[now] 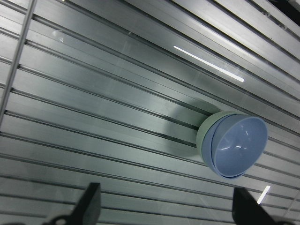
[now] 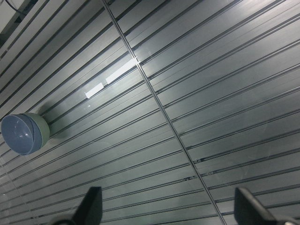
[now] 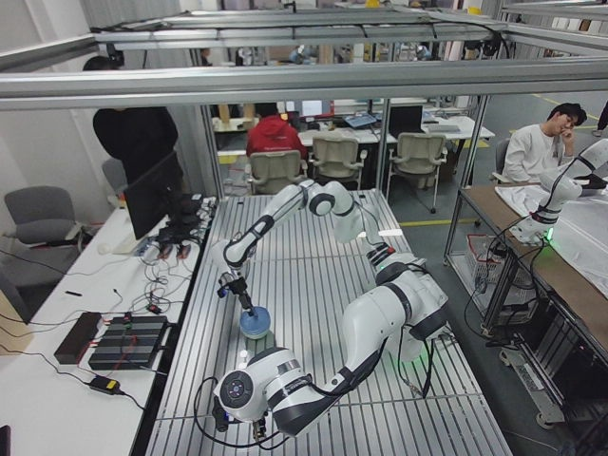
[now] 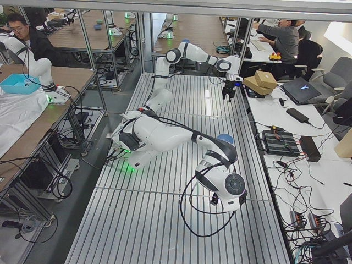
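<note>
Blue bowls [image 1: 239, 146] are nested in a pale green bowl [image 1: 206, 122] on the slatted metal table [image 1: 93, 117], right of centre in the left wrist view and at the left in the right wrist view [image 2: 18, 133]. My left gripper [image 3: 242, 427] is open and empty, at the near side of the camera left view, largely hidden by its arm. My right gripper [image 3: 249, 312] is also open and empty, overlapping the bowls in the camera left view but apart from them in its wrist view.
A white side desk [image 3: 57, 408] with electronics and cables runs along the table. Loose cables loop beside my arms. Most of the slatted surface around the bowls is clear. People sit at neighbouring desks.
</note>
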